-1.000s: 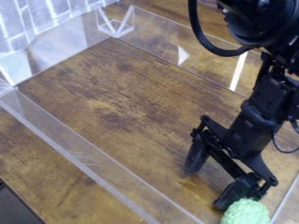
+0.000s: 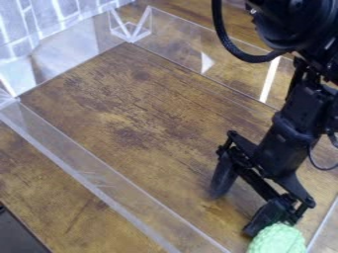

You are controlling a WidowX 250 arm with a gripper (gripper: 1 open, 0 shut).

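Observation:
My black gripper [image 2: 246,200] reaches down to the wooden surface on the right of the view, its two fingers spread apart and open, with nothing visible between them. A pale green, textured round object [image 2: 278,240] lies at the bottom right edge, just beside the lower finger and partly cut off by the frame. Whether they touch is unclear.
Clear plastic walls [image 2: 93,183] border the wooden floor [image 2: 126,109] on the left, back and right. The middle and left of the floor are bare. A white curtain or cloth [image 2: 40,25] is at the upper left.

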